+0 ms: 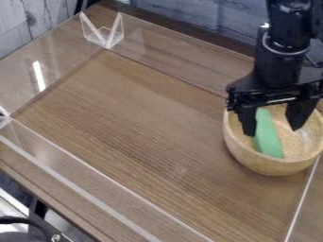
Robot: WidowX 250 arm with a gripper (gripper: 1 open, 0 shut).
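My black gripper (271,110) is at the right of the camera view, low over a tan round bowl (273,164). Its fingers are spread apart. A green elongated object (266,139) lies in the bowl beneath the gripper, partly hidden by it. Whether a finger touches the green object I cannot tell.
The brown wooden table (127,142) is mostly clear across its middle and left. A small clear V-shaped item (104,30) stands at the back left. The table edge runs along the left.
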